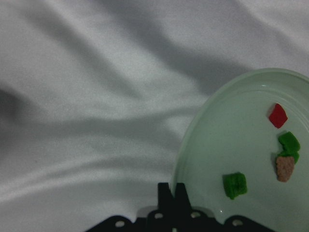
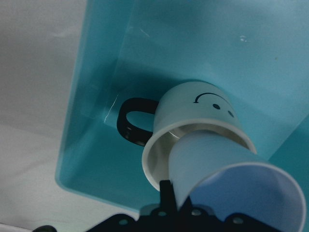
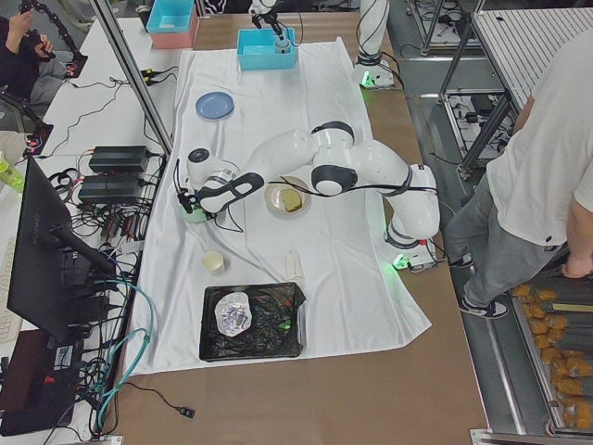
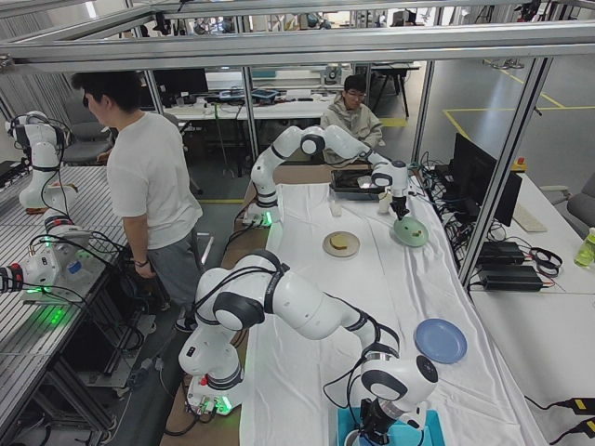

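In the left wrist view a green plate (image 1: 241, 135) holds several small green pieces, a red piece (image 1: 277, 116) and a brown piece (image 1: 285, 168). My left gripper is at its rim, fingertips close together; whether the rim is between them cannot be told. In the right wrist view a blue bin (image 2: 96, 164) holds a white mug (image 2: 188, 104) with a black handle and a face drawn on it. A pale blue cup (image 2: 231, 188) lies over the mug's mouth, its near wall between the fingers of my right gripper.
A blue plate (image 3: 214, 105), a beige plate (image 3: 276, 204) with a yellow piece on it, a cream cup (image 3: 213, 262) and a black tray (image 3: 250, 348) with a foil item stand on the white cloth. A person stands beside the table.
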